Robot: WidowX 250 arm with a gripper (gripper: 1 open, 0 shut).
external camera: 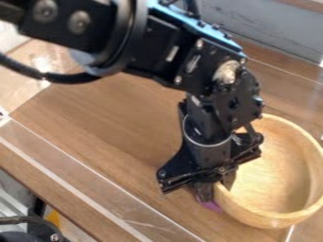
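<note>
My black gripper [205,193] reaches down at the left rim of a pale wooden bowl [282,180] on the lower right of the table. Its fingertips are low beside that rim, where a small purple item [210,205] shows, mostly hidden by the gripper. The gripper looks closed on something there, though what exactly is hard to see.
A wooden table [101,142] with taped lines fills the view, clear to the left of the bowl. A grey wall [284,47] runs along the back. Metal frame parts and cables sit at the lower left corner.
</note>
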